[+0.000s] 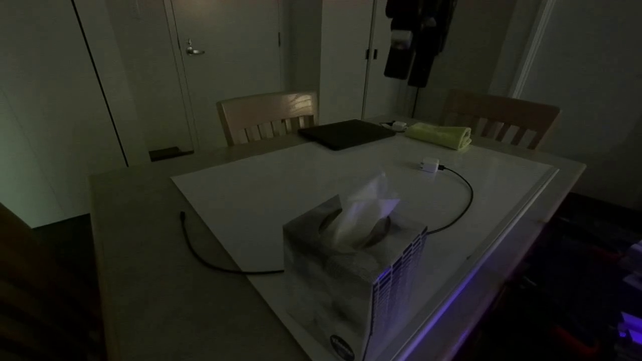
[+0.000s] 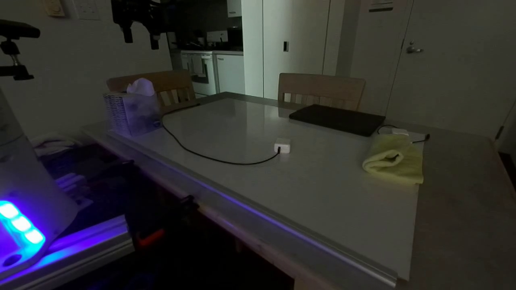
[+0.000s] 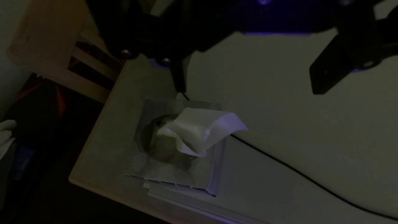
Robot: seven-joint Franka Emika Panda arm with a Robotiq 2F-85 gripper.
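Observation:
My gripper (image 2: 141,41) hangs high above the table, over the tissue box (image 2: 133,113) in exterior view 2. Its two fingers stand wide apart in the wrist view, so the gripper is open, with nothing held between them. A white tissue (image 3: 203,130) sticks up from the oval opening of the box. In exterior view 1 the tissue box (image 1: 337,283) stands near the camera, on the white board, while the gripper (image 1: 409,75) shows at the top. Dim light hides much of the dark fingers' detail.
A black cable runs behind the box to a white charger (image 2: 282,145) on the white board (image 2: 309,193). Farther off lie a closed black laptop (image 2: 336,119) and a folded yellow cloth (image 2: 396,159). Chairs (image 1: 271,114) stand around the table. The board's middle is largely bare.

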